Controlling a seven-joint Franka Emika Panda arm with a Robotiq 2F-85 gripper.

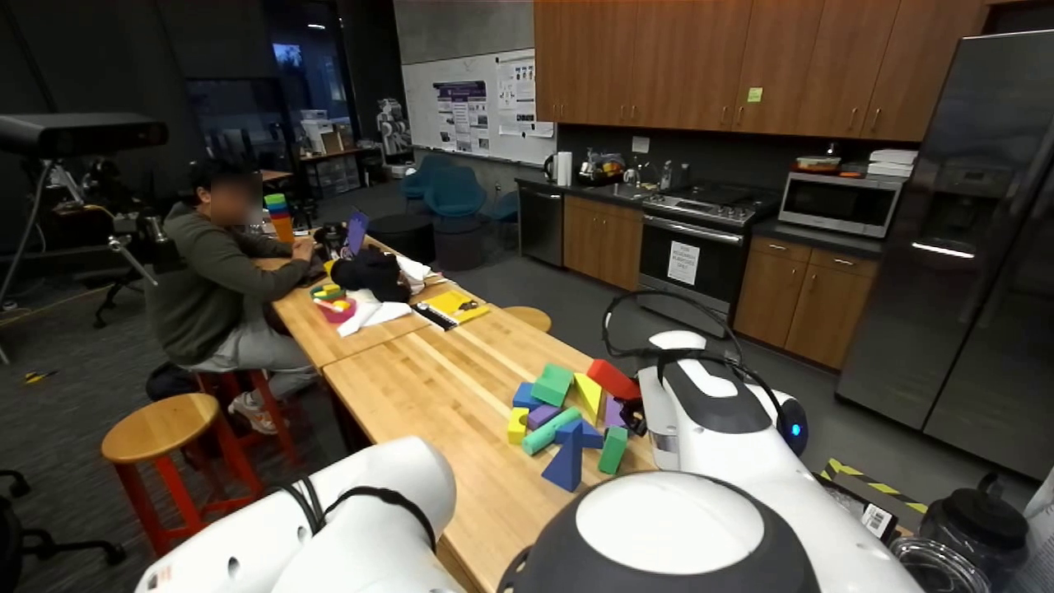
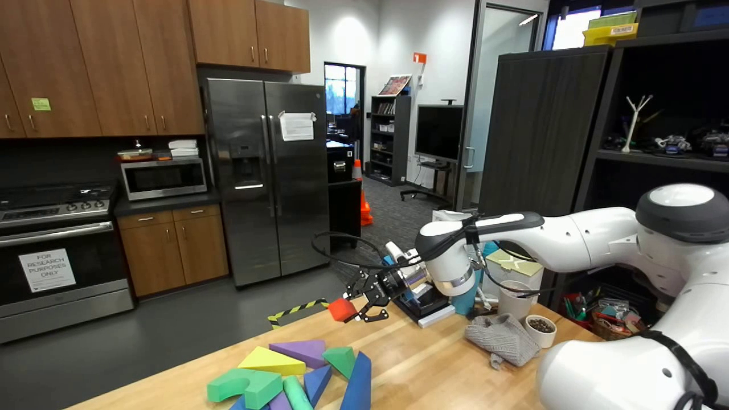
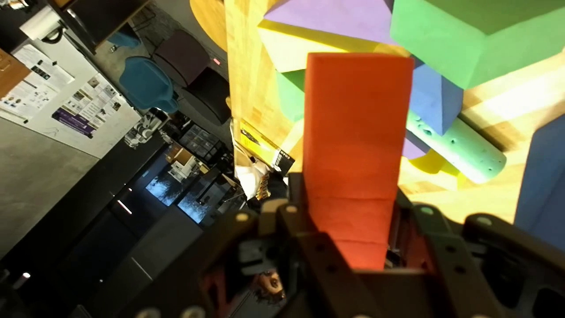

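Note:
A long red block fills the middle of the wrist view, with my gripper shut on its near end. In exterior view 2 the gripper reaches out level from the right, the red block at its tip, raised above the table by the far edge. From exterior view 1 the red block shows just behind the pile, while the arm covers most of the gripper. The pile holds a green arch block, a yellow triangle, a purple triangle and a tall blue wedge.
The wooden table is clear left of the pile. A grey cloth and a small white pot sit near the arm's base. Farther along, a yellow packet lies near a seated person.

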